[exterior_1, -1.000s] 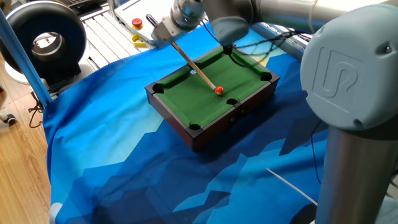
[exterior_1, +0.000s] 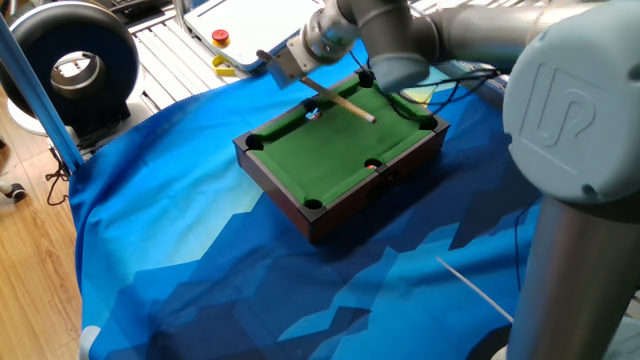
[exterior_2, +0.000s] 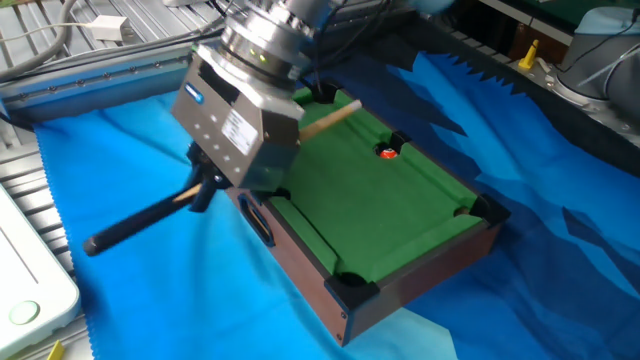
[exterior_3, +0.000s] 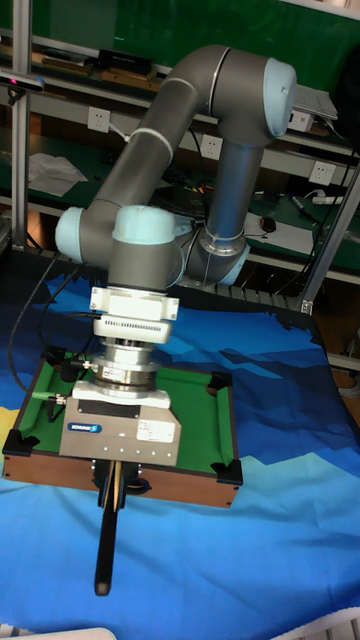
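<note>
My gripper is shut on a wooden cue stick with a black butt. The cue's pale front end reaches out over the green felt of a small pool table. An orange-red ball shows down in the side pocket on the table's far long side; in exterior view 1 only a little of this ball shows there. The cue tip is apart from it. In exterior view 3 the butt points toward the camera, and the gripper body hides the cue's front part.
Blue patterned cloth lies around the table, mostly clear. A thin white rod lies on it near the arm's base. Behind are a pale panel and a red button. Black cables hang by the arm.
One second ago the ball was on the felt at the cue tip; it moved to the side pocket and now sits lower in it. The arm and cue have shifted, and the tip points farther right.
</note>
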